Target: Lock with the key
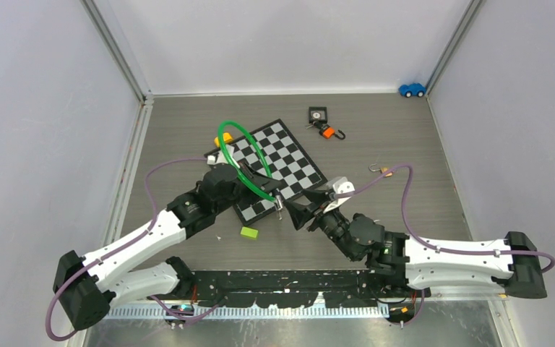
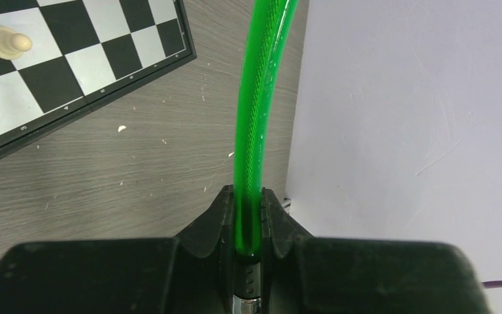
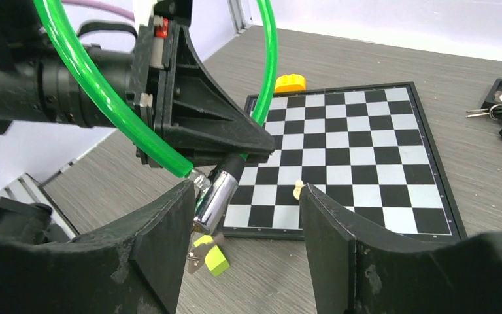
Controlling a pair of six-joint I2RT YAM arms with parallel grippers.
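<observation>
A green cable lock [image 1: 231, 148] [image 3: 104, 98] hangs in my left gripper, which is shut on it near one end. In the right wrist view its metal lock body [image 3: 217, 199] hangs below the left fingers, and a key [image 3: 196, 258] dangles from its lower end. The cable's other end sits beside the lock body; I cannot tell whether it is inserted. My right gripper stands open just right of and behind the lock in the top view, with nothing clearly held between its fingers.
Below lie a chessboard [image 1: 289, 155] with a pale piece [image 2: 6, 42], a green block [image 1: 249, 232] and a yellow block [image 3: 289, 83]. A black lock with keys [image 1: 325, 130], a small brass padlock [image 1: 376, 169] and a blue toy car [image 1: 412, 90] lie at the back and right.
</observation>
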